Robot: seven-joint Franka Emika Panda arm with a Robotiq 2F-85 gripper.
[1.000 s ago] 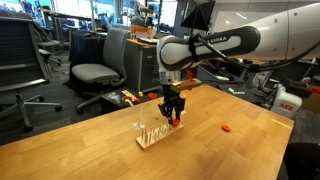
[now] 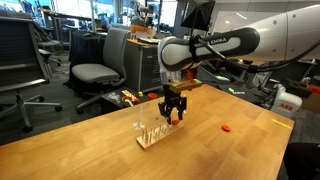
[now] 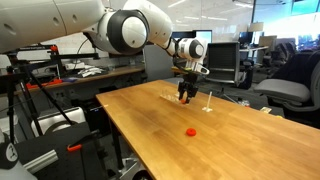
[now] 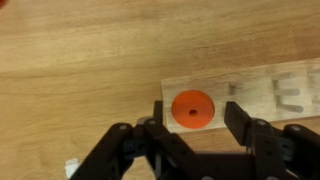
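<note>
A light wooden peg board (image 2: 150, 138) with a row of upright pegs lies on the table. At its end, a round orange-red piece (image 4: 193, 109) shows from above in the wrist view. My gripper is over that end, its fingers (image 4: 155, 125) on either side of the piece with gaps between, so it stands open around it. In exterior view 1 the gripper (image 2: 173, 112) points down just above the red piece (image 2: 175, 122). Whether the piece sits on a peg is hidden from above.
A second red piece (image 2: 226, 128) lies alone on the wooden table (image 3: 240, 150), well away from the board. A slim white upright object (image 3: 208, 102) stands near the board. Much of the tabletop is bare. Office chairs (image 2: 100, 65) stand beyond its edge.
The gripper looks slightly wider open than about a second ago. The peg board and the loose red piece have stayed in place.
</note>
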